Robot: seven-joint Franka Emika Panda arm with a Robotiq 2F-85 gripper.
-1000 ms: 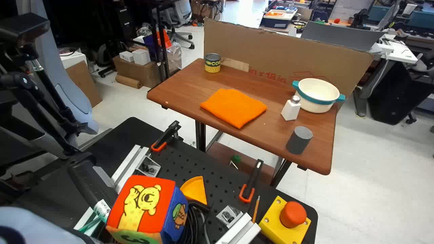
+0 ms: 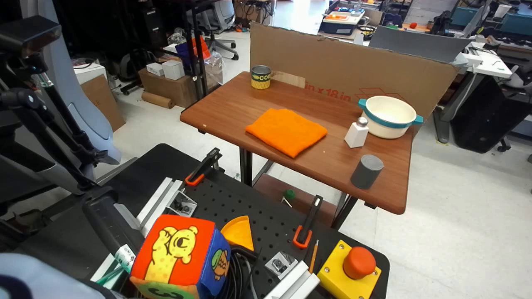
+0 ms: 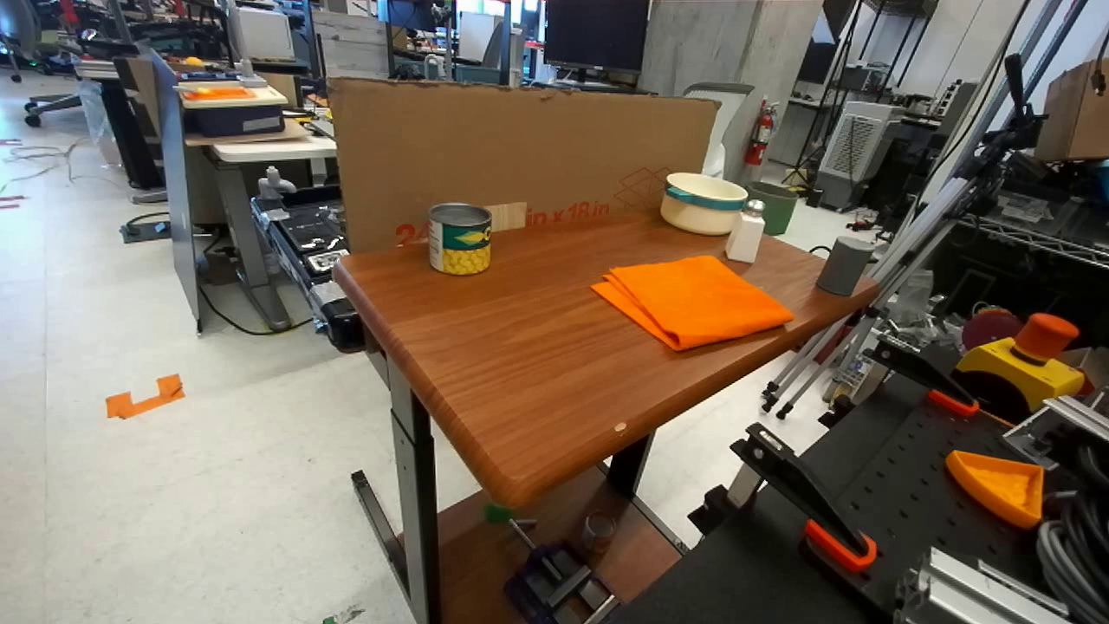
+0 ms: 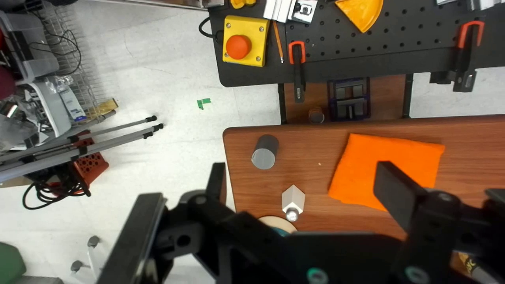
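In the wrist view my gripper is open, its two dark fingers wide apart with nothing held between them. Beyond them on the brown table (image 2: pixel 224 107) are a folded orange cloth (image 2: pixel 286 130), a grey cylinder (image 4: pixel 268 149) and a white shaker with a metal top (image 4: pixel 293 199). A cream pot with teal handles (image 2: pixel 389 114) stands behind the shaker; my gripper hides most of it in the wrist view. Near the table's far end, a corn can (image 3: pixel 459 239) stands upright. Neither exterior view shows the gripper over the table.
A cardboard panel (image 3: pixel 520 146) borders the table's back edge. Across a gap stands a black perforated bench (image 2: pixel 234 199) with clamps, a yellow box with a red button (image 2: pixel 349 269) and a soft toy cube (image 2: pixel 174 249). The table is bare between can and cloth.
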